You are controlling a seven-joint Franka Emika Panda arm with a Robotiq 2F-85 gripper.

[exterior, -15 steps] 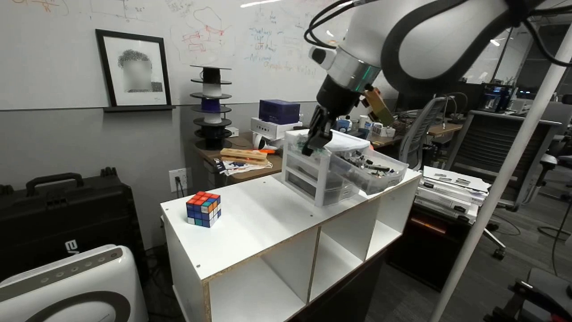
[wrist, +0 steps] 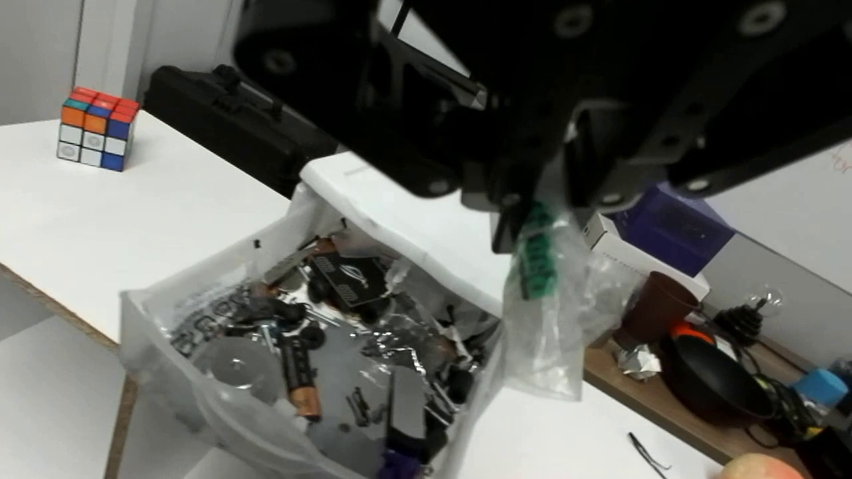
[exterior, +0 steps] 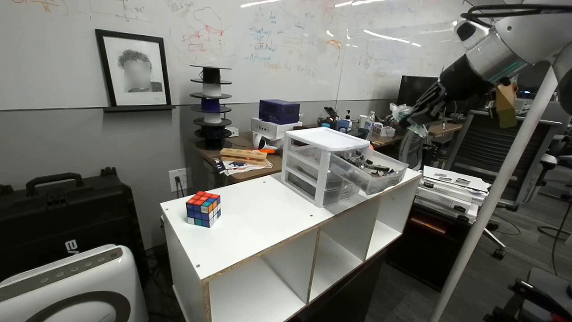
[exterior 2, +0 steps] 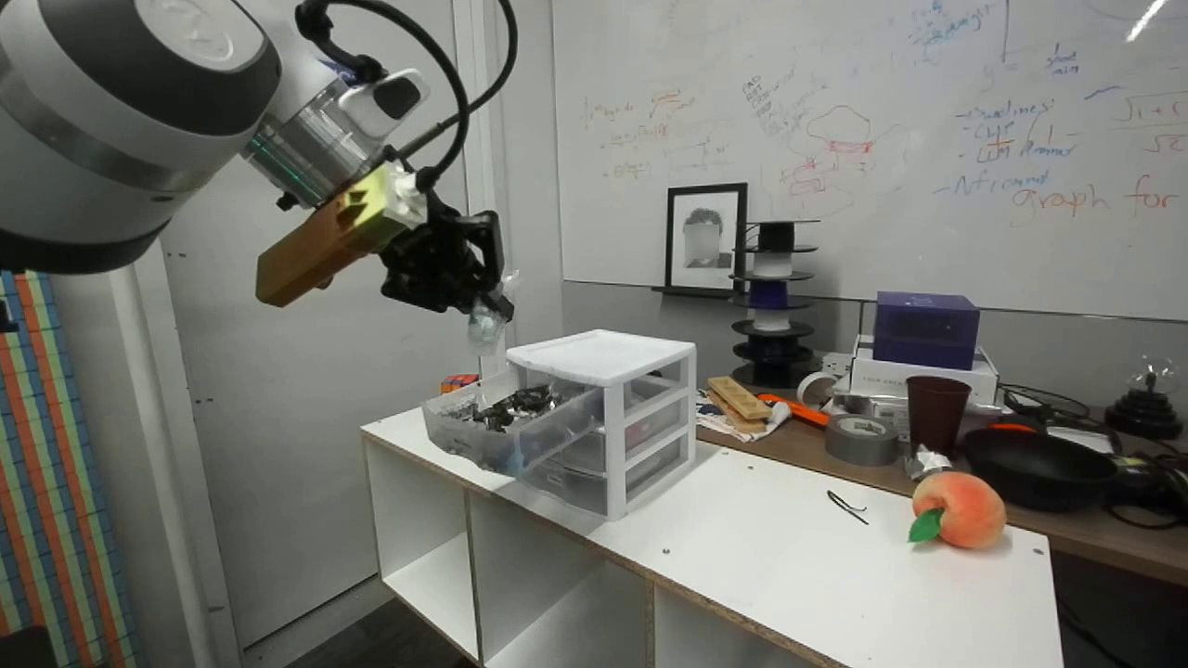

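A clear plastic bag (wrist: pixel 547 351) with something green inside hangs from my gripper, which is shut on its upper part. Exterior view 2 shows the gripper (exterior 2: pixel 497 305) and the bag (exterior 2: pixel 485 327) raised near the drawer unit. In exterior view 1 the gripper (exterior: pixel 414 119) appears at the upper right, partly blending into the dark background. The small drawer unit (exterior: pixel 327 138) is white-framed, and its top clear drawer (exterior 2: pixel 451 434) is pulled out, full of small parts. In the wrist view, this drawer (wrist: pixel 152 351) lies below and left of the bag.
A Rubik's cube (exterior: pixel 203 209) sits at one end of the white shelf (exterior: pixel 252 209). Towards the other end are a peach (exterior 2: pixel 966 512) and a thin black item (exterior 2: pixel 846 507). A desk behind holds a frying pan (exterior 2: pixel 1041 468) and a brown cup (exterior 2: pixel 936 412). Open shelf surface lies around the cube.
In exterior view 1, my arm has swung right and upward, from above the drawer unit to beyond its open drawer, carrying the bag. The drawer unit and cube have stayed put.
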